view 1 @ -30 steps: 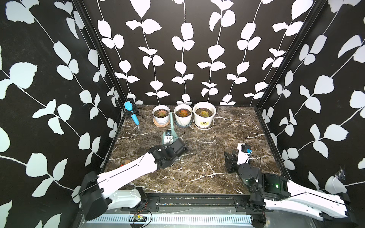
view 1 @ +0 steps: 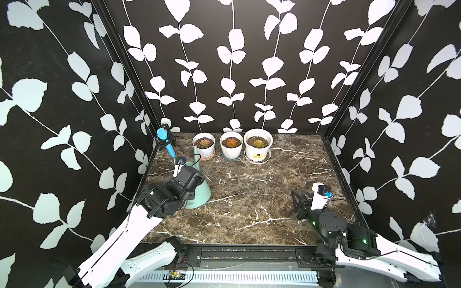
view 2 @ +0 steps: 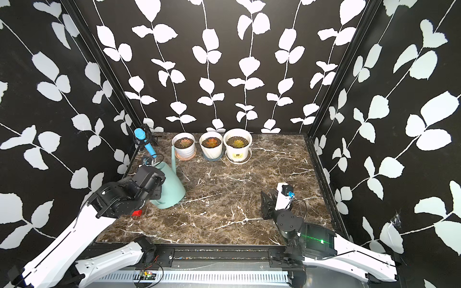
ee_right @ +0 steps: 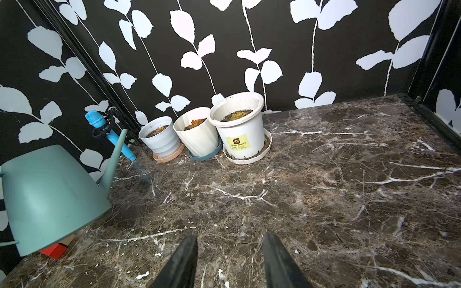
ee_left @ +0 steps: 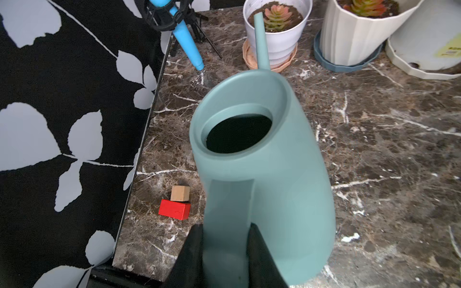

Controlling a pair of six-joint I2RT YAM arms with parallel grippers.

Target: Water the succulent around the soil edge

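My left gripper is shut on the handle of the mint watering can (ee_left: 269, 182), which is lifted toward the left side, its spout (ee_left: 262, 43) pointing at the left pot (ee_left: 271, 43) with a pinkish succulent (ee_left: 276, 16). The middle pot (view 2: 211, 149) holds a reddish succulent; the right, larger pot (ee_right: 237, 129) a yellow-green one. No water shows at the spout. My right gripper hangs at the table's right front, fingertips apart with a gap between them in its wrist view; whether it holds anything is not clear.
A blue microphone (view 1: 168, 144) on a stand is at the back left. A red block (ee_left: 173, 209) and a wooden block (ee_left: 179, 193) lie at the left front. The middle and right of the marble table (ee_right: 336, 201) are clear.
My left arm has moved left with the watering can, shifting the spout from between the pots leftward. My right gripper has moved slightly to the right.
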